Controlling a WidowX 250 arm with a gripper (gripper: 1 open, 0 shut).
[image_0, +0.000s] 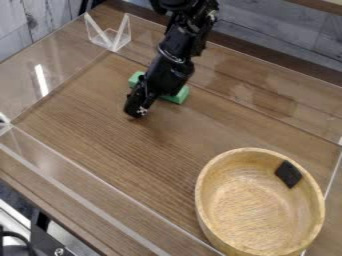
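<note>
The black gripper (138, 108) reaches down from the top centre to the wooden table, its tip low at the left of a green object (174, 95). The green object lies partly hidden behind the gripper and arm. The fingers are dark and small, and I cannot make out anything held between them.
A large tan round bin (259, 230) with a black patch stands at the lower right. A clear plastic piece (108, 32) is at the back left edge. The table's left and lower middle are bare.
</note>
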